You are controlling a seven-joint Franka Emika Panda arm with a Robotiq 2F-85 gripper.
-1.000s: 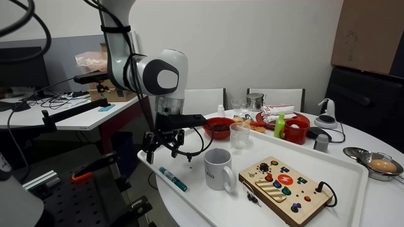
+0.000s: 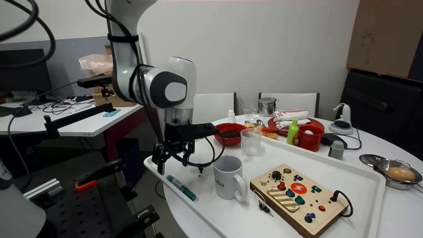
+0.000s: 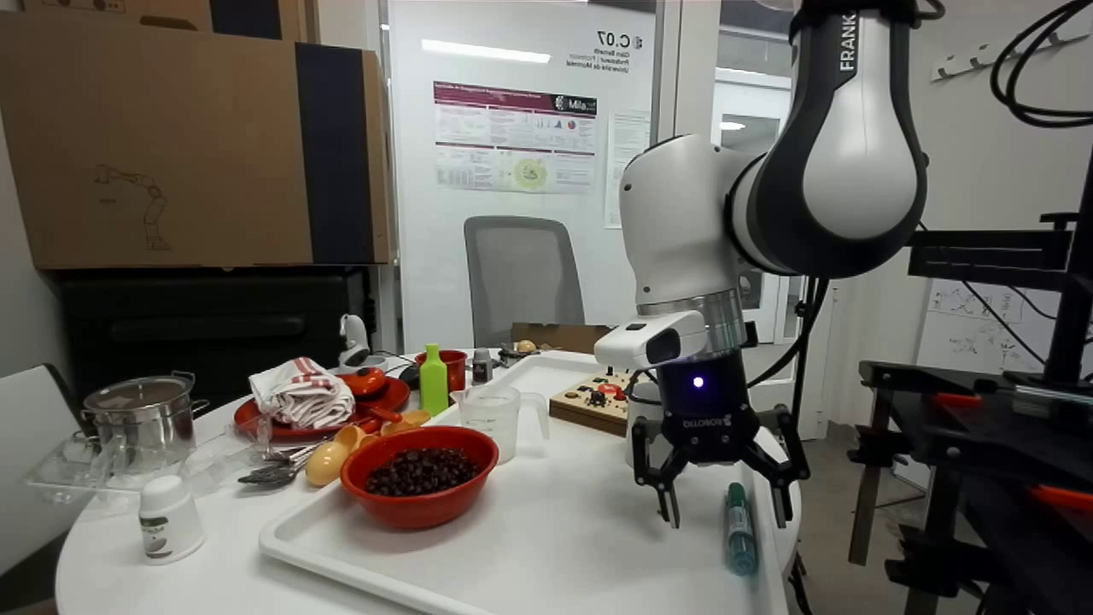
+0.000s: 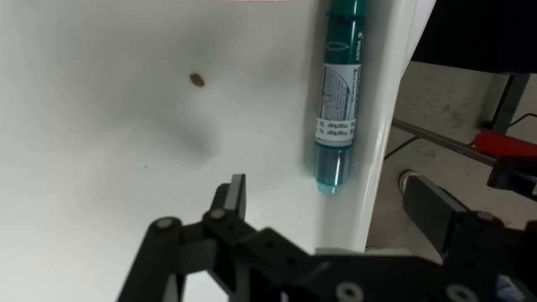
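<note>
A green marker (image 4: 337,90) with a white label lies along the inside of the white tray's (image 4: 390,115) raised edge. My gripper (image 3: 725,507) is open above that side of the tray, fingers spread and nothing held. In the wrist view the marker's clear end points toward the gap between the fingers, one over the tray floor, the other out past the rim. From exterior view 1, the gripper (image 2: 175,159) hangs just beyond the marker's far end, and a grey mug (image 2: 226,180) stands to the right.
A wooden button panel (image 2: 297,194) with keys and a cable occupies the tray's right part. Near the far side are a red bowl (image 3: 422,482) of dark beans and a clear measuring cup (image 3: 489,420). A tiny brown speck (image 4: 196,79) lies on the otherwise clear floor beside the marker.
My arm has come down a little, and the gripper has shifted slightly rightward in exterior view 1. The marker and mug have stayed in place.
</note>
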